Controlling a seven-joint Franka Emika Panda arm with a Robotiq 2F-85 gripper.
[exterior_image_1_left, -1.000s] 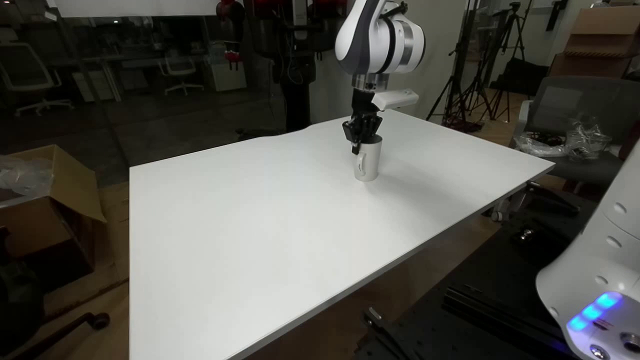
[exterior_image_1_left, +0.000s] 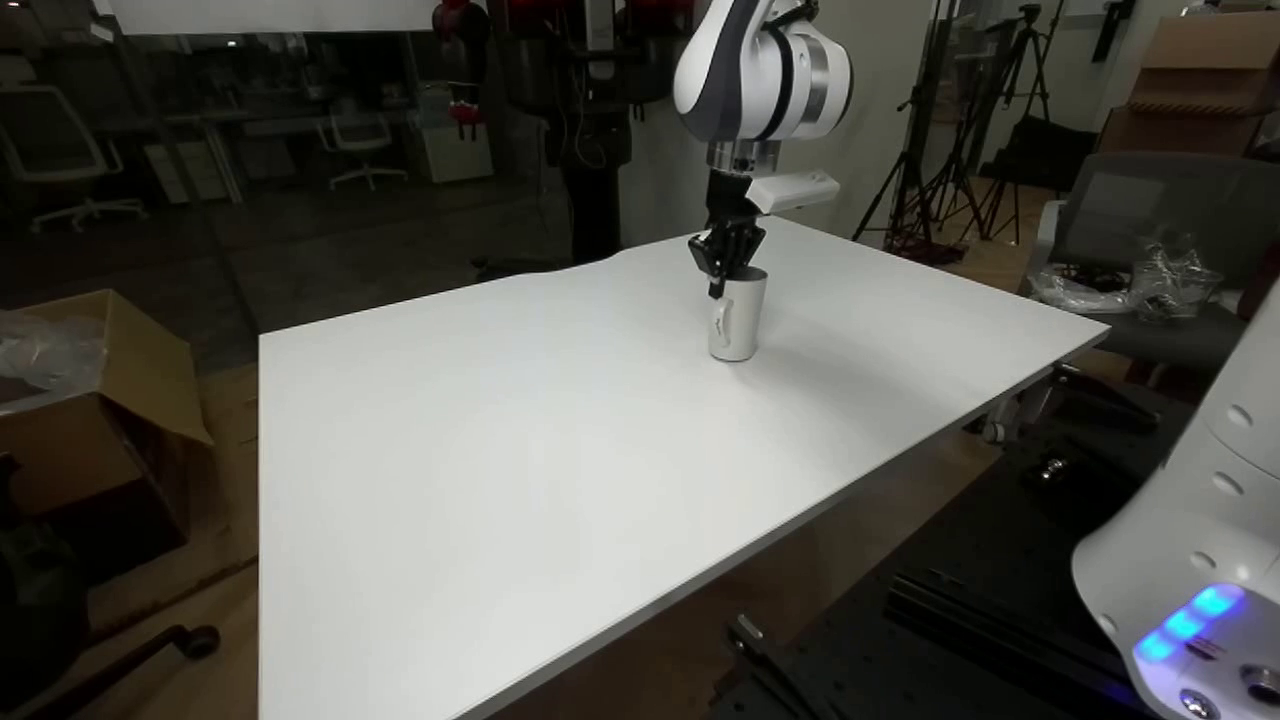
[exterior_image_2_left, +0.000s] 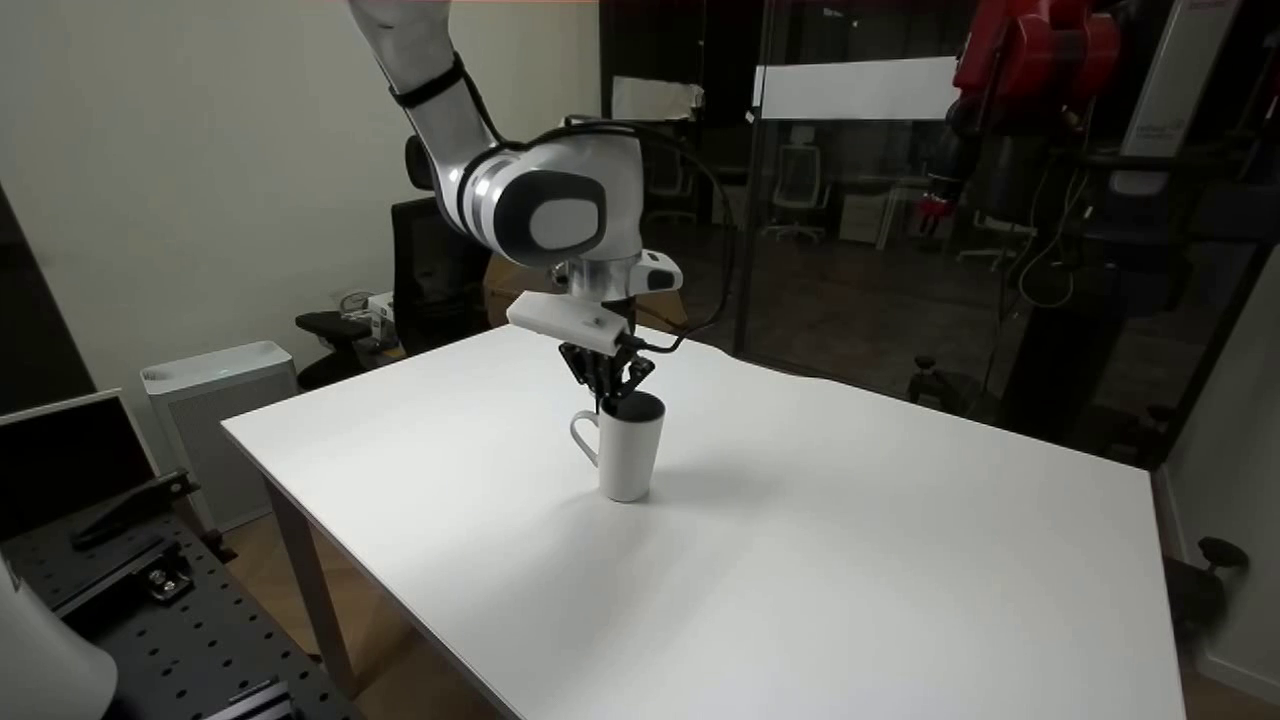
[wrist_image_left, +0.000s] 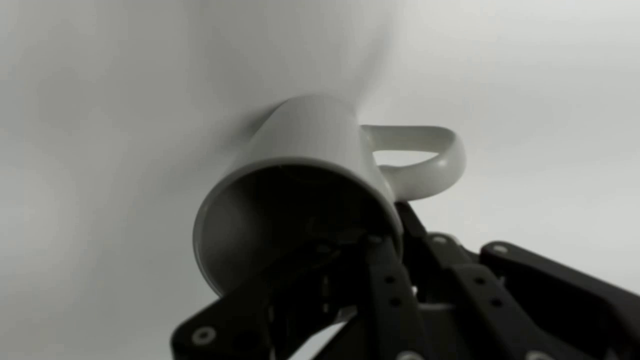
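Note:
A white mug (exterior_image_1_left: 739, 322) with a dark inside is near the far right part of the white table in exterior view 1, leaning slightly. Its base looks on or very close to the tabletop; I cannot tell which. My gripper is shut on the mug's rim, one finger inside the cup and the other outside, just by the handle. Seen from above, the mug's handle (wrist_image_left: 453, 162) points right in the wrist view. In exterior view 2 the mug (exterior_image_2_left: 630, 450) has its handle to the left, under my black fingers. The fingertip inside the cup is hidden in shadow.
Around the mug the white table (exterior_image_1_left: 540, 456) is bare, with wide free room on all sides. Its near edge (exterior_image_1_left: 768, 546) runs along the robot's dark base plate. An open cardboard box (exterior_image_1_left: 96, 396) stands off the table at left.
My gripper has shifted very slightly up and to the right in exterior view 1. The mug's top has moved with it, while its base stays nearly in place.

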